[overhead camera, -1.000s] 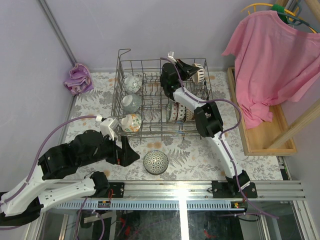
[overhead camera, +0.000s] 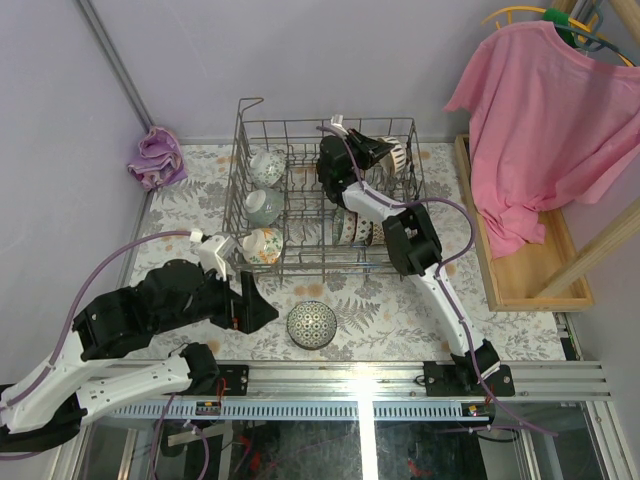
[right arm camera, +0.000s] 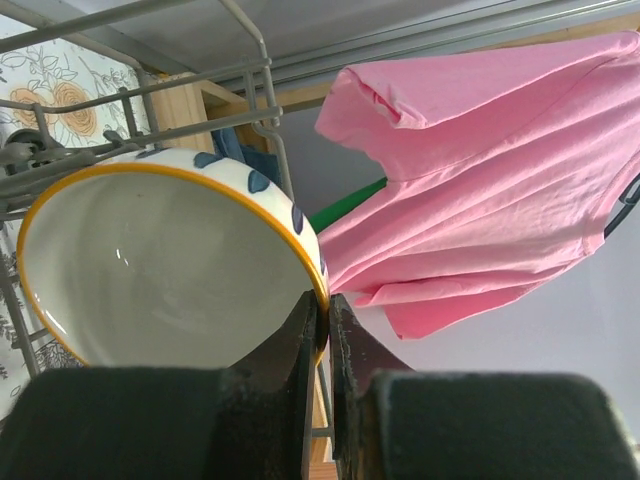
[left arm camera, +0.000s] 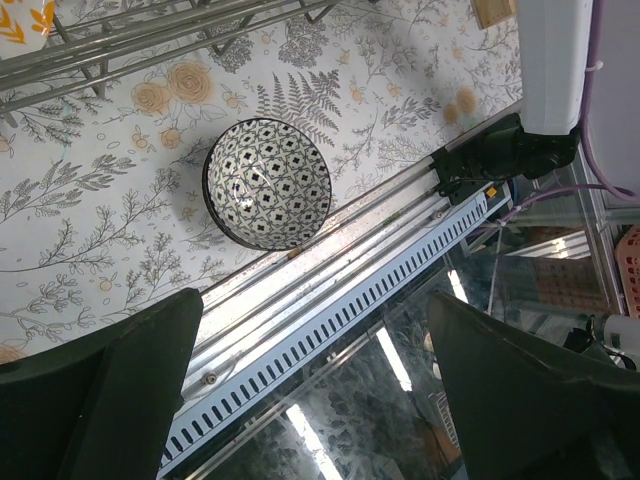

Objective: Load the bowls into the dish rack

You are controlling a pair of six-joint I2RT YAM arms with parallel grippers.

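My right gripper (overhead camera: 380, 150) is over the back right of the dish rack (overhead camera: 300, 125), shut on the rim of a white bowl (right arm camera: 150, 265) with orange edge and blue pattern, tilted on its side among the wires. Other bowls stand in the rack: three along the left, such as a floral bowl (overhead camera: 262, 247), and several (overhead camera: 350, 228) at front right. A black-and-white patterned bowl (left arm camera: 266, 183) lies on the table in front of the rack. My left gripper (overhead camera: 250, 315) stands open left of it, empty.
A wooden tray (overhead camera: 530, 295) with a hanging pink shirt (overhead camera: 530, 120) is at the right. A purple cloth (overhead camera: 157, 160) is at the back left. The metal rail (overhead camera: 300, 375) runs along the front edge.
My right gripper and the bowl in it have shifted slightly left and down in the top view. The left arm has not moved.
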